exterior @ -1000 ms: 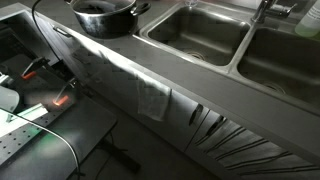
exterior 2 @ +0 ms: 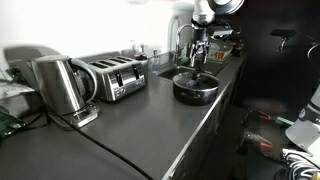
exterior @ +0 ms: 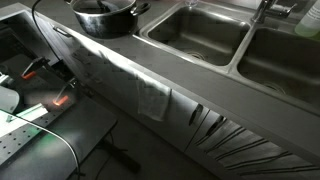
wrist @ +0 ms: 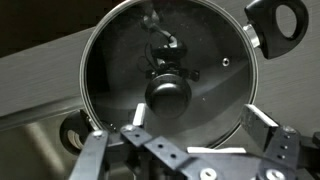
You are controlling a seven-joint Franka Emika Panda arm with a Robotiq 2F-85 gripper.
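From above, the wrist view shows a round pot with a dark glass lid (wrist: 210, 95) and a black knob (wrist: 168, 96) at the lid's middle. Spread wide at the bottom of that view, my gripper is open, with nothing held between its fingers. The knob appears ahead of the fingertips, left of the middle of the gap. In exterior view 2 the black pot (exterior 2: 196, 94) stands on the counter with the arm (exterior 2: 206, 20) above it. Exterior view 1 has the pot (exterior: 104, 22) at its top edge; the gripper is outside that view.
A kettle (exterior 2: 64, 88) and a toaster (exterior 2: 120, 78) stand along the wall. The sink (exterior: 200, 32) lies beside the pot, and a towel (exterior: 153, 97) hangs from the cabinet front. Counter (exterior 2: 130, 118) between pot and kettle is mostly free, apart from a black cord.
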